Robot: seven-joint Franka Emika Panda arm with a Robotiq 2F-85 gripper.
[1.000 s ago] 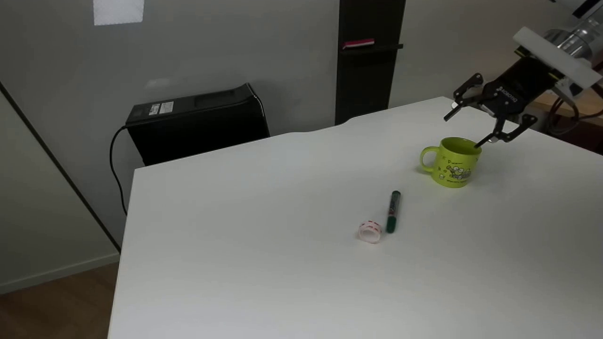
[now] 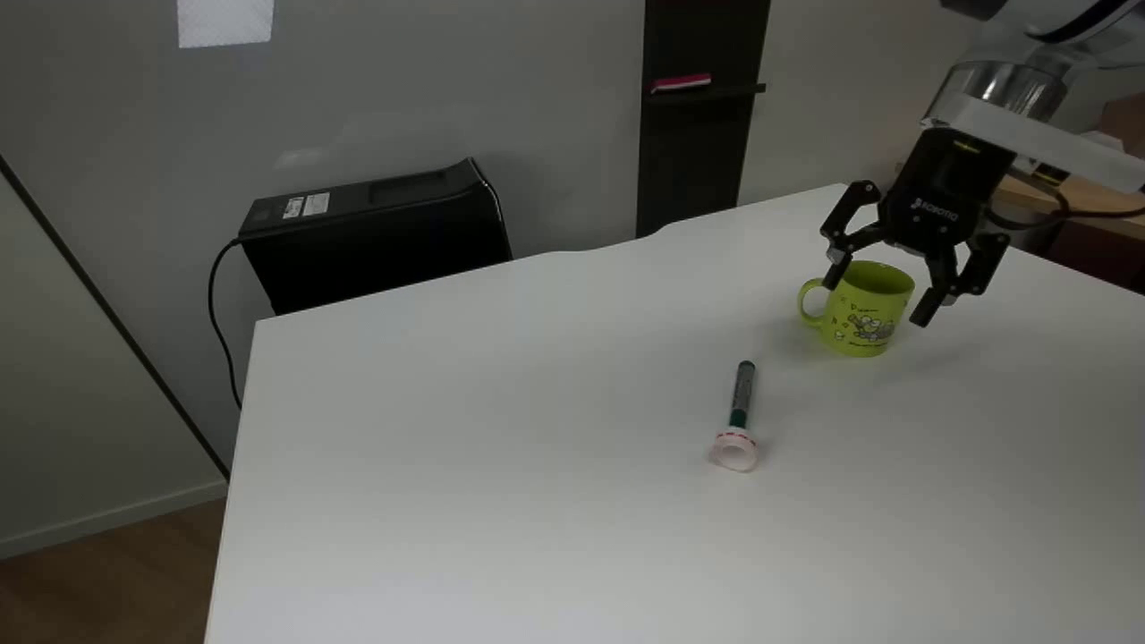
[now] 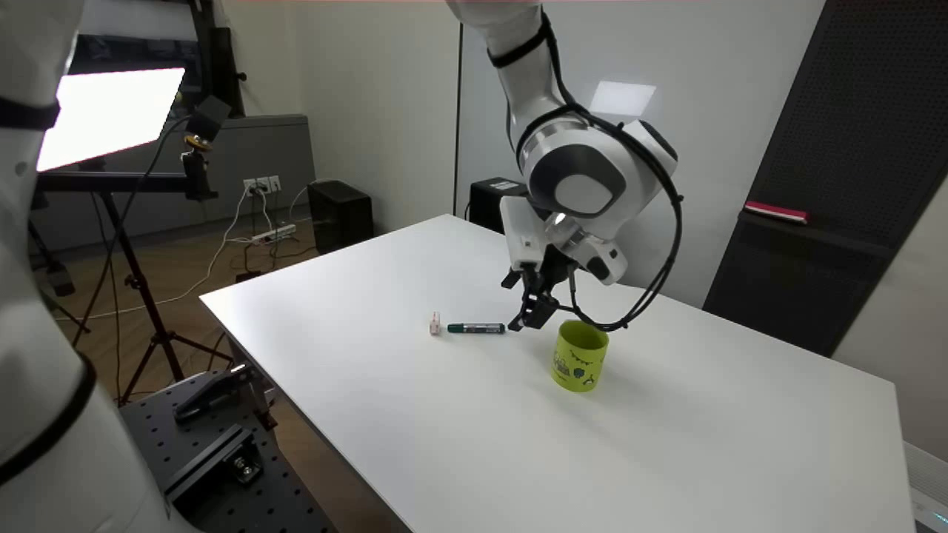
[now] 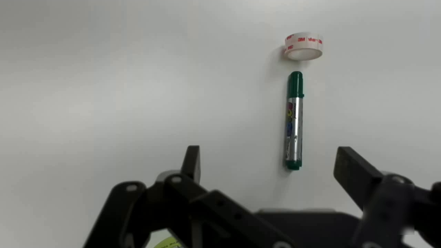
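Note:
A green-capped marker [image 4: 294, 128] with a silver barrel lies flat on the white table. Just off its capped end, across a narrow gap, a small roll of white-and-red tape [image 4: 304, 44] stands on its edge. My gripper is open and empty above the table, pointing down; in the wrist view the marker's near end appears between the fingertips, right of centre. A lime-green mug [image 2: 867, 311] stands upright close by. In exterior view 2 the gripper [image 3: 522, 306] hangs above and left of the mug [image 3: 579, 357]. Only a sliver of mug shows in the wrist view.
The white table [image 2: 451, 483] is bare over its left and front parts. Beyond its far edge stands a black box [image 2: 376, 231] with a cable. A lit panel on a tripod [image 3: 111, 115] is off the table at the left in exterior view 2.
In exterior view 1 my gripper has moved left and lower, tilting more downward. The tape roll has shifted right, from beside the marker to its end. The mug has stayed put.

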